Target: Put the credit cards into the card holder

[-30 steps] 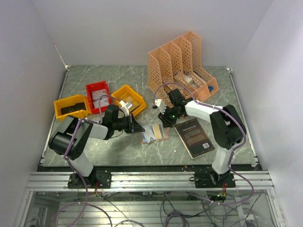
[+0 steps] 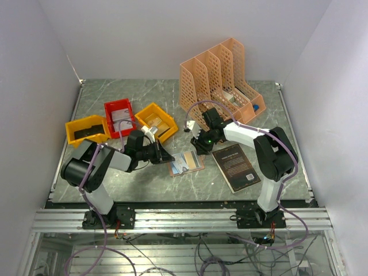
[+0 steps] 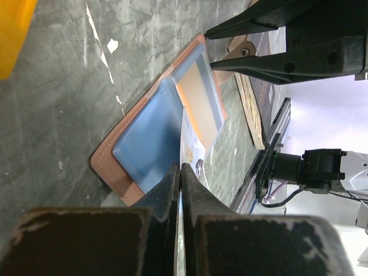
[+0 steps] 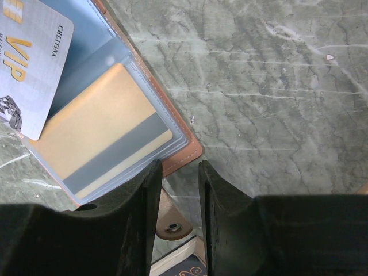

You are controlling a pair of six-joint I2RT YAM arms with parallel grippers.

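My left gripper is shut on a silver VIP card, seen edge-on in the left wrist view. The card lies over the open card holder (image 3: 118,178), a brown case with a blue side (image 3: 150,138) and a clear pocket. In that pocket sits a beige card with a grey stripe (image 4: 103,123); the silver card covers part of it. At the holder's right end, my right gripper is shut on the corner beside the brown snap strap (image 4: 171,215), which shows between its fingers. Whether the silver card's edge is inside the pocket cannot be told.
A dark book (image 2: 236,167) lies right of the holder. Yellow bins (image 2: 150,108) and a red bin (image 2: 108,107) stand at back left; a peach file rack (image 2: 190,86) stands behind the right gripper. Open tabletop lies in front of the holder.
The silver card's angle over the holder has shifted slightly, with the left gripper moving very little. The right gripper stays at the strap end.
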